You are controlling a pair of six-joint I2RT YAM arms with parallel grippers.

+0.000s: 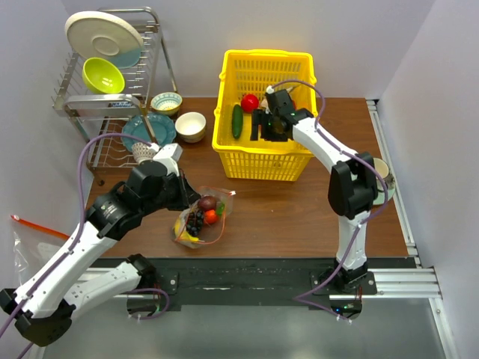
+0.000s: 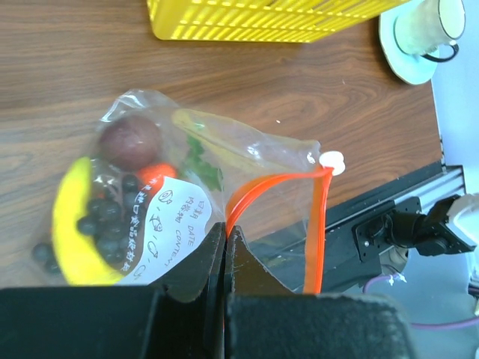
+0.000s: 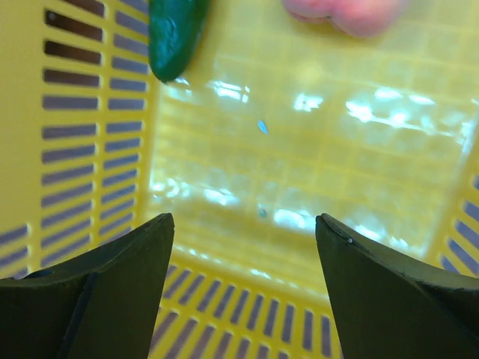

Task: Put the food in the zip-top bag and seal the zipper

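The clear zip top bag (image 2: 247,149) with its orange zipper lies on the table, mouth gaping. Inside show a yellow banana (image 2: 71,224), dark grapes (image 2: 105,224), a dark round fruit (image 2: 131,142), something red and something green. My left gripper is shut on the bag's orange-edged rim. Over the yellow basket (image 1: 260,166), my right gripper has its fingers apart and nothing between them. A cucumber (image 3: 176,37) and a pinkish-red item (image 3: 355,11) lie on the basket floor ahead of it; a red round item (image 1: 249,102) shows from above.
At the back left stands a dish rack (image 1: 112,105) with dishes, two bowls beside it. A cup (image 1: 382,173) on a saucer sits at the right edge, partly behind my right arm. Table front right of the bag is clear.
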